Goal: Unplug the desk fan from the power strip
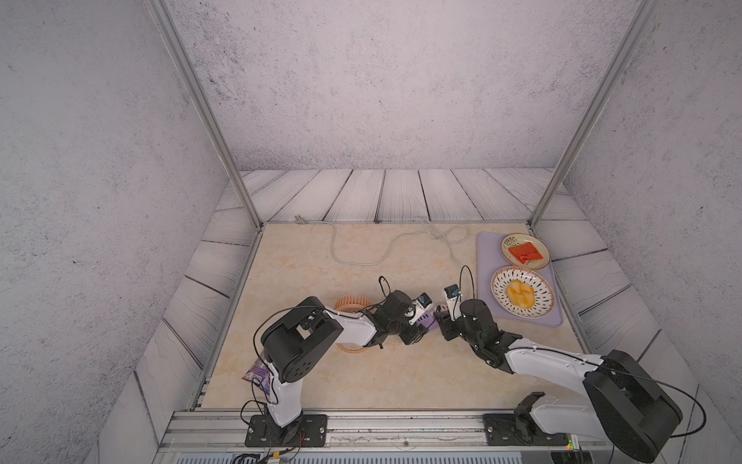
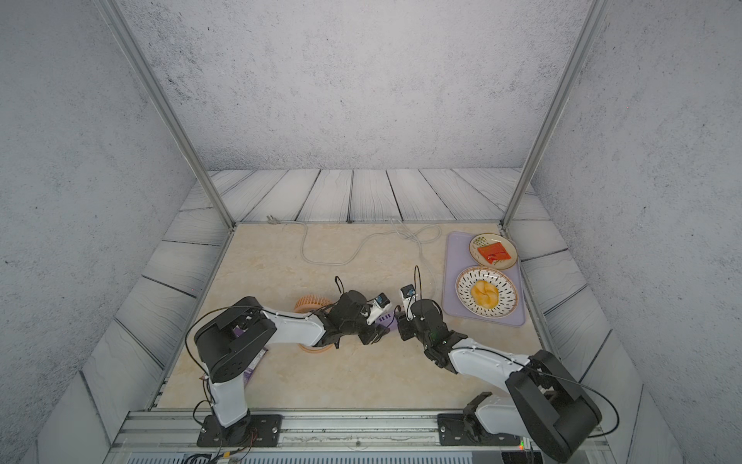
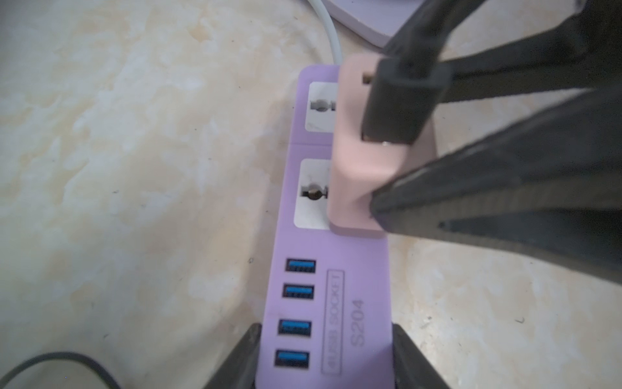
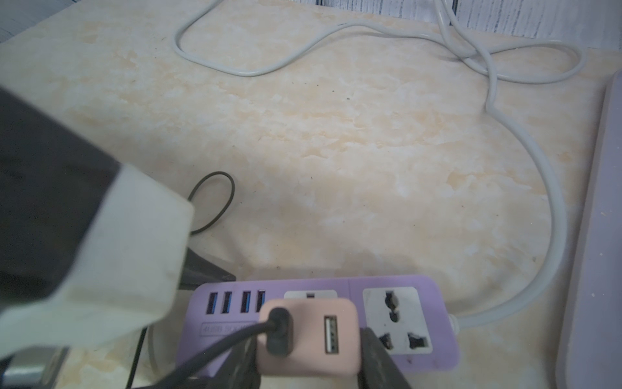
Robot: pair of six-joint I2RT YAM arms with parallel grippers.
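In the left wrist view, my left gripper is shut on the USB end of the purple power strip point(image 3: 359, 262), one finger on each side. My right gripper is shut on the sides of the pink plug block point(image 4: 309, 317), which has a dark cable running from it. The plug block looks raised over the strip, off to one side of the sockets. Holes of the middle socket point(image 3: 313, 192) show beside it. A round, peach, ribbed thing point(image 1: 352, 302), perhaps the fan, lies partly hidden under the left arm.
On the right, a lilac tray point(image 1: 487, 255) bears two plates with food. The strip's white cord point(image 4: 554, 214) curves to the back of the table. A purple packet point(image 1: 259, 374) lies by the left arm's base. The table's back middle is mostly bare.
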